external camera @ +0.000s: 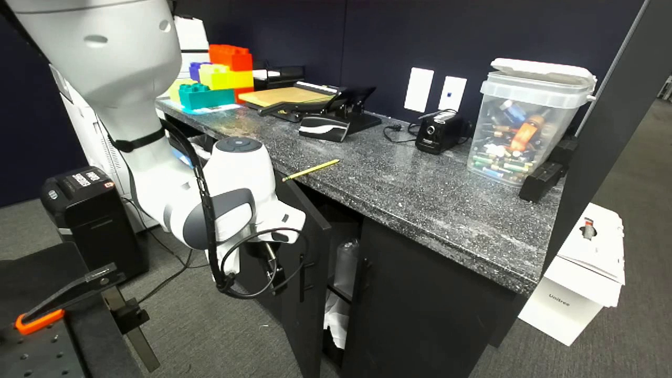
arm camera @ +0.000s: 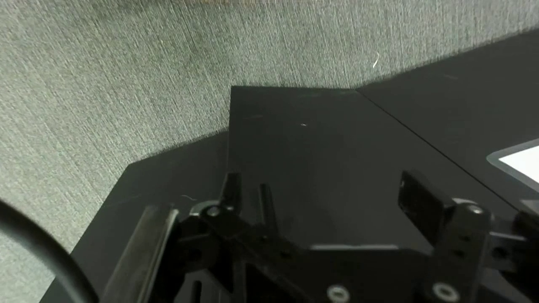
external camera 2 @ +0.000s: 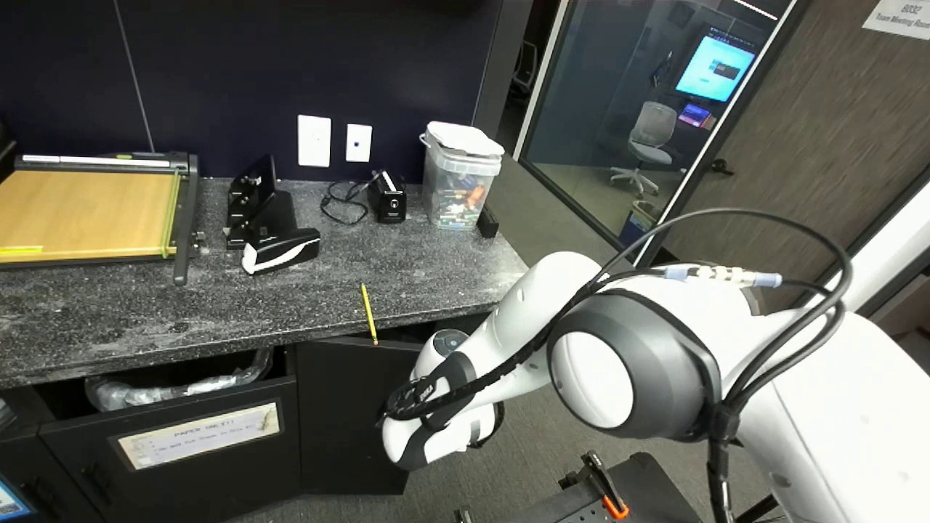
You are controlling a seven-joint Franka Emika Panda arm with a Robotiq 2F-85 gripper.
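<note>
A black cabinet door (external camera: 303, 331) stands ajar under the counter, with a dark bar handle (external camera: 303, 282) on its outer face. My gripper (external camera: 272, 274) is low in front of this door, just left of the handle in the first exterior view. In the wrist view, the gripper is open, its fingers wide apart against the dark door (arm camera: 313, 141). A thin dark bar (arm camera: 268, 209), apparently the handle, shows between them, closer to the left finger. Whether any finger touches it, I cannot tell. The arm hides the gripper in the second exterior view.
The counter (external camera: 403, 179) overhangs the door, with a yellow pencil (external camera: 312, 170) across its front edge. A clear battery tub (external camera: 520, 135) stands on the counter's right. At lower left is a dark table (external camera: 38, 268). Carpeted floor is clear before the cabinets.
</note>
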